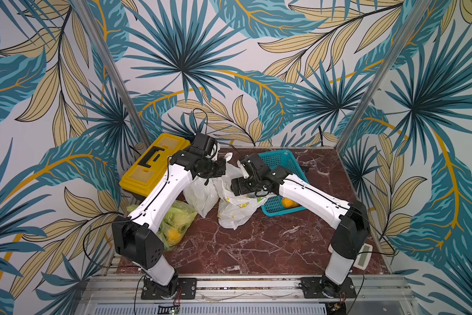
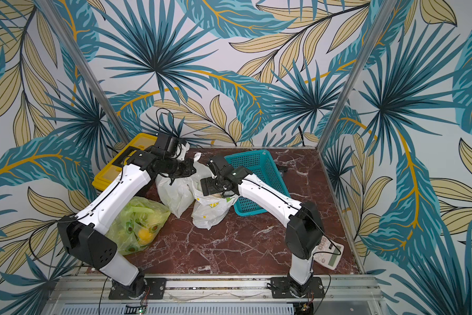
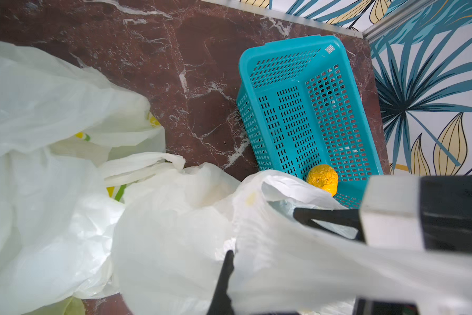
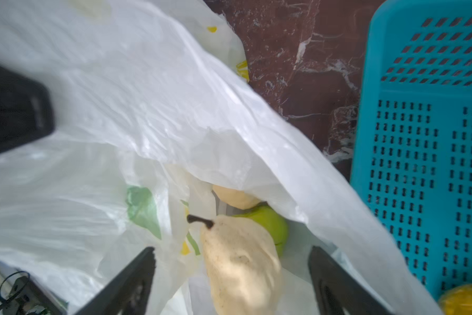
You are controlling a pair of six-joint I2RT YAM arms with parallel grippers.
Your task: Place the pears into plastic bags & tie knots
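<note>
A white plastic bag point(image 1: 241, 210) stands with its mouth up; in the right wrist view its film point(image 4: 204, 105) surrounds a pale pear point(image 4: 241, 257) with a dark stem, a green fruit point(image 4: 270, 225) and another pale fruit point(image 4: 236, 198). My right gripper point(image 1: 237, 186) is inside the mouth, its fingers point(image 4: 338, 286) spread apart on either side of the pear. The left gripper point(image 1: 220, 169) is shut at the bag's upper left rim, with thin film running from its fingertips point(image 3: 225, 267). A second white bag point(image 1: 200, 195) stands close beside, on the left.
The teal basket point(image 1: 270, 212) with an orange fruit point(image 1: 288, 202) sits right of the bags. A yellow-green bag of fruit point(image 1: 175, 225) lies at left, near a yellow toolbox point(image 1: 154, 162). A calculator point(image 1: 364, 257) is front right. The front middle is clear.
</note>
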